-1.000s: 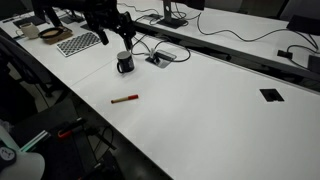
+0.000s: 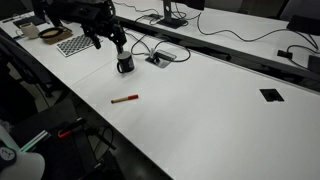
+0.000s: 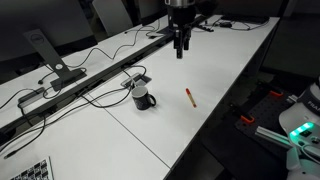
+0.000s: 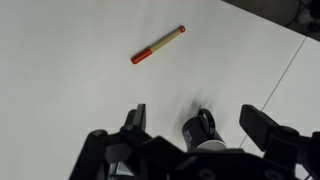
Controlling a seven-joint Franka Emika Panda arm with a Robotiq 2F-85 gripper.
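Note:
A dark mug [image 2: 125, 63] stands upright on the white table, its handle turned toward the marker side in the wrist view. An orange-red marker with a tan barrel [image 4: 158, 44] lies flat on the bare tabletop, a short way from the mug [image 3: 142, 98]. My gripper [image 3: 182, 48] hangs above the table, clear of both things. In the wrist view its two dark fingers stand wide apart at the bottom, with the mug [image 4: 203, 132] lying below and between them in the picture. The gripper is open and grasps nothing.
Cables [image 3: 95, 100] and a small metallic tray [image 2: 172, 53] lie behind the mug. A black flat piece [image 2: 271, 95] rests at the right of the table. The table's middle is free; its front edge runs near the marker.
The mug and marker have stayed put.

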